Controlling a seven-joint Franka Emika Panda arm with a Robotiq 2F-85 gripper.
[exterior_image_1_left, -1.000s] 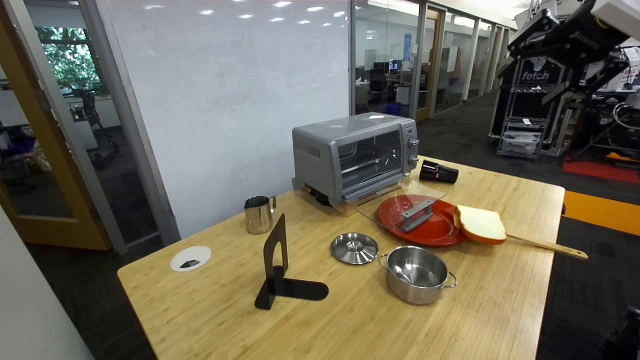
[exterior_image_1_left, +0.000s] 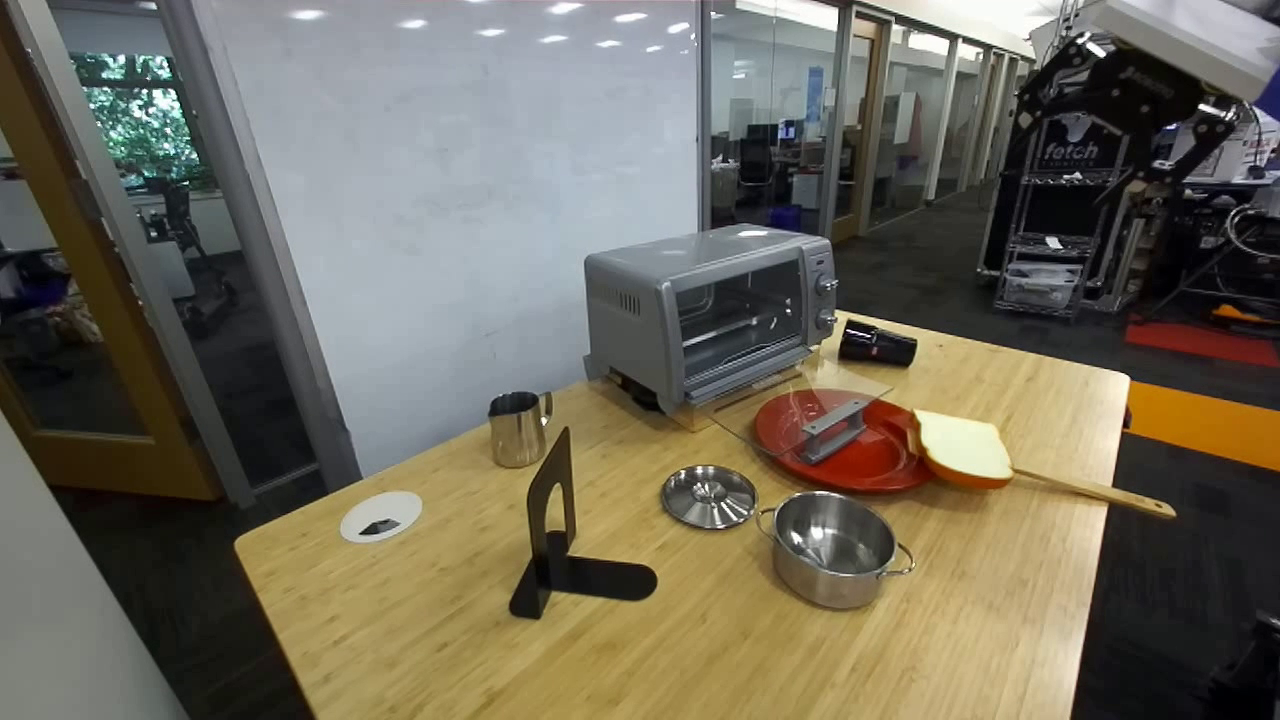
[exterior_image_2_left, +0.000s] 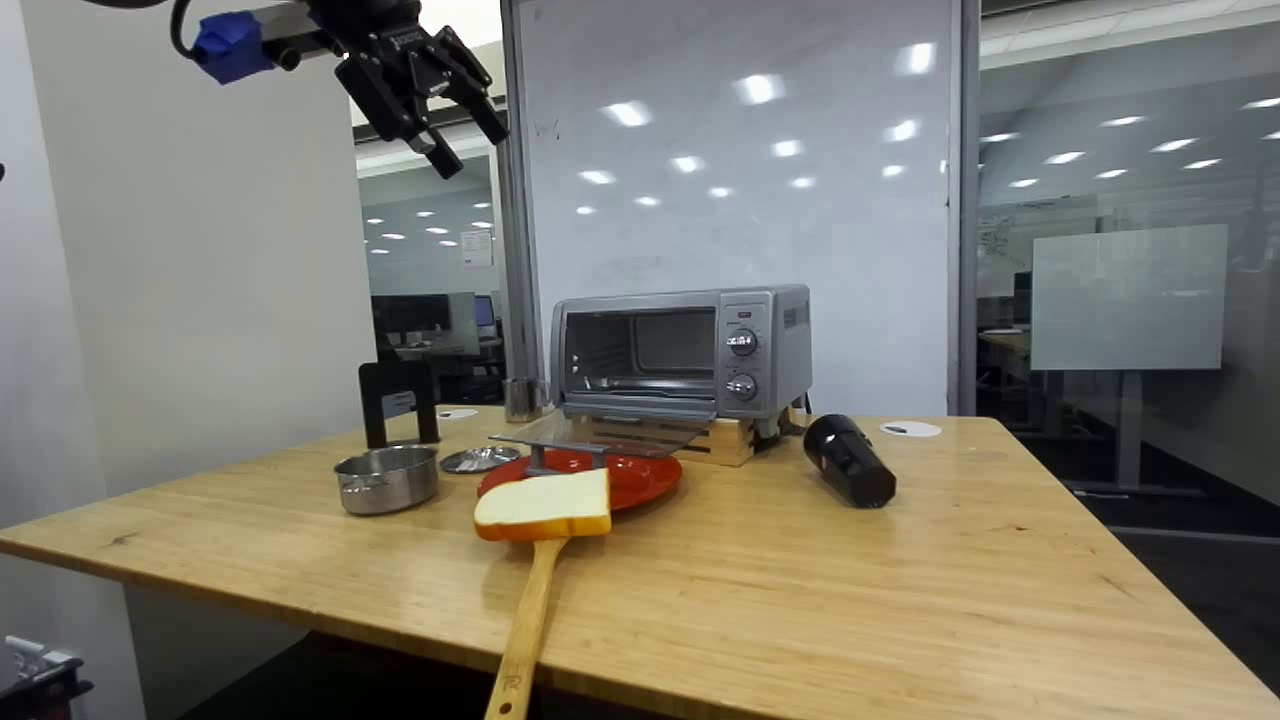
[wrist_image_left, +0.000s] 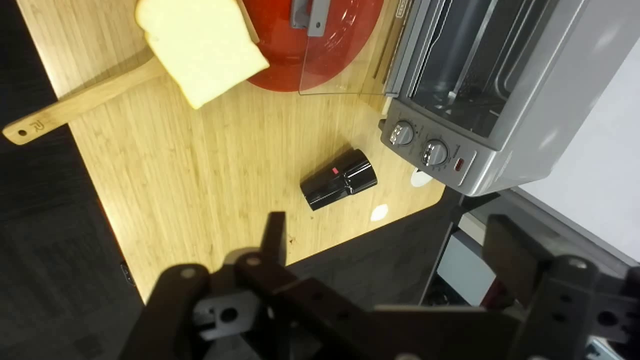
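High above the table, my gripper (exterior_image_2_left: 470, 144) stands open with nothing between its fingers. Its two dark fingers (wrist_image_left: 274, 237) are wide apart in the wrist view. A slice of bread (exterior_image_2_left: 546, 504) lies on a wooden spatula (exterior_image_2_left: 524, 630), partly over the edge of a red plate (exterior_image_1_left: 786, 422). The spatula's handle sticks out past the table edge. A grey toaster oven (exterior_image_1_left: 708, 300) has its glass door (exterior_image_2_left: 600, 434) lowered over the plate. To the right of the oven, a black cylindrical object (wrist_image_left: 339, 179) lies on its side.
A steel pot (exterior_image_1_left: 830, 564), its lid (exterior_image_1_left: 709, 497), a metal pitcher (exterior_image_1_left: 517, 432) and an upright black bookend (exterior_image_1_left: 552, 528) occupy the table's other side. In exterior view 2, bare wood (exterior_image_2_left: 912, 600) stretches across the right front. A whiteboard (exterior_image_1_left: 468, 180) stands behind.
In exterior view 1 my gripper and wrist have shifted and turned slightly, still high at the upper right. The objects on the table have not moved.
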